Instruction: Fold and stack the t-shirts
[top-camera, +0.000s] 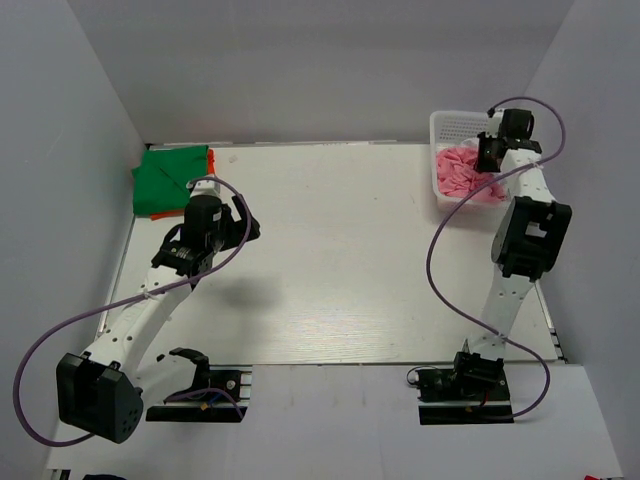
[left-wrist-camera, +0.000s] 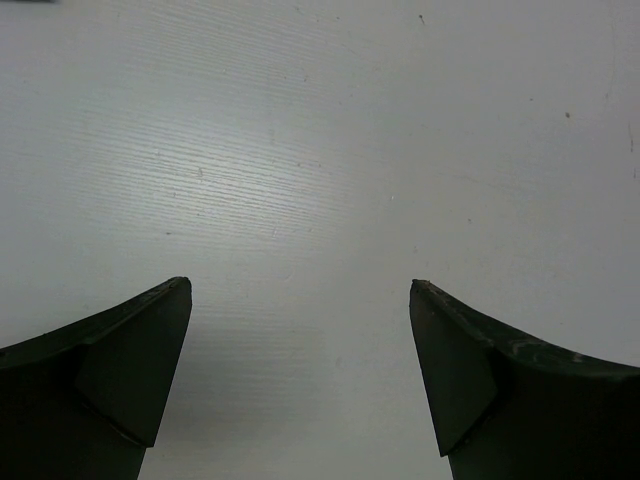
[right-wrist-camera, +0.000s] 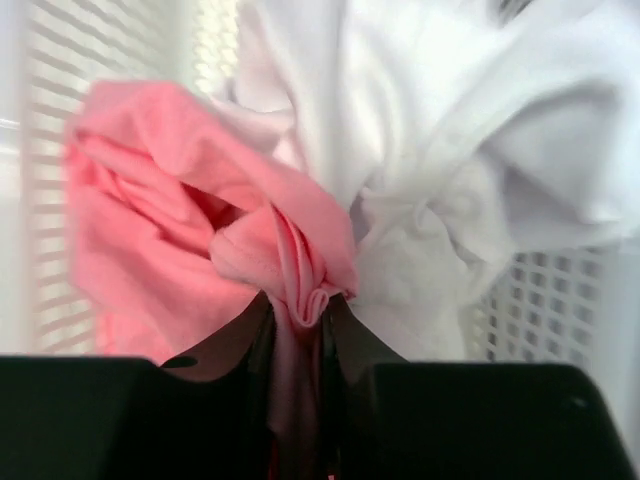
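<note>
In the top view a pink shirt (top-camera: 458, 174) lies crumpled inside the white basket (top-camera: 447, 128) at the back right. My right gripper (top-camera: 484, 160) is over the basket, its fingers close together on a bunched fold of the pink shirt (right-wrist-camera: 285, 250). A white shirt (right-wrist-camera: 420, 190) lies crumpled beside it in the right wrist view. At the back left rests a stack with a folded green shirt (top-camera: 172, 180) on top and an orange edge (top-camera: 211, 162) showing below. My left gripper (top-camera: 247, 219) hangs open above the table, nothing between its fingers.
The white table (top-camera: 330, 250) is bare across its middle. Grey walls stand close behind the stack and the basket. Purple cables (top-camera: 430, 258) loop along both arms.
</note>
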